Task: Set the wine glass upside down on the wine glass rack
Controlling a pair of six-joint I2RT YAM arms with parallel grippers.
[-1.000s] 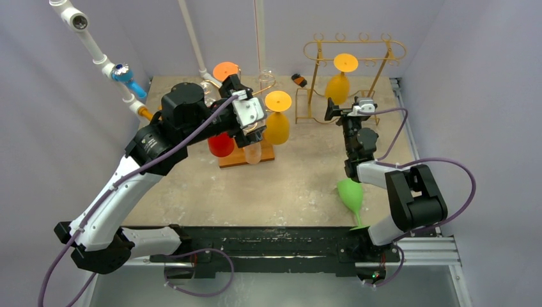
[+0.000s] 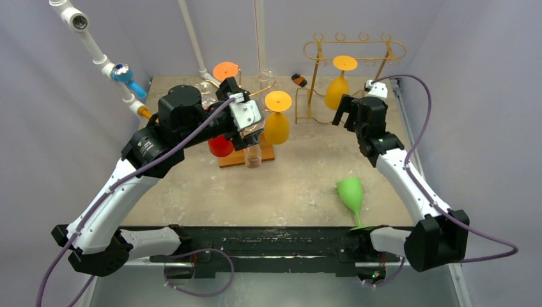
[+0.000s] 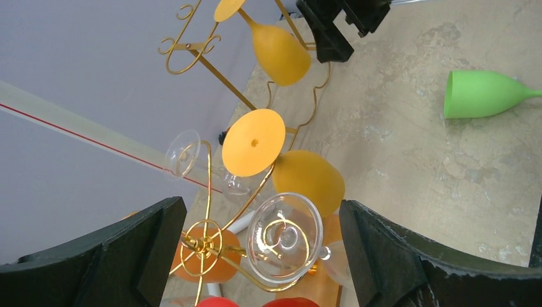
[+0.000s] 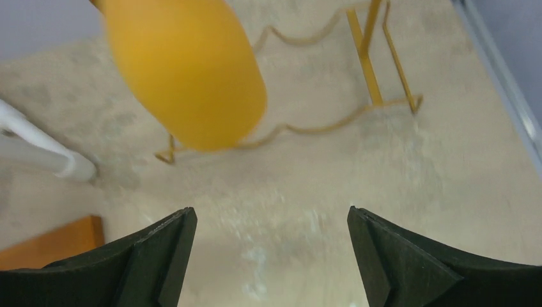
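From the long gold rack [image 2: 358,42] at the back right a yellow wine glass [image 2: 335,94] hangs upside down, its foot up at the rail and its bowl tilted leftward. My right gripper is open just in front of that glass, nothing between its fingers. A green wine glass [image 2: 349,192] lies on its side on the table, its stem toward the front edge. My left gripper stands open over the round gold rack [image 3: 204,243] at the left. Another yellow glass [image 2: 277,128] hangs upside down there.
Clear, red [image 2: 221,146] and orange [image 2: 225,70] glasses hang on the left rack above its wooden base [image 2: 268,153]; my left arm hides part of it. A small dark and orange object [image 2: 298,80] lies between the racks. Open tabletop lies front centre.
My right arm has swung to the right and straightened, and its gripper has turned and shifted slightly right. The yellow glass's bowl hangs a little lower and more tilted. My left arm has barely moved.
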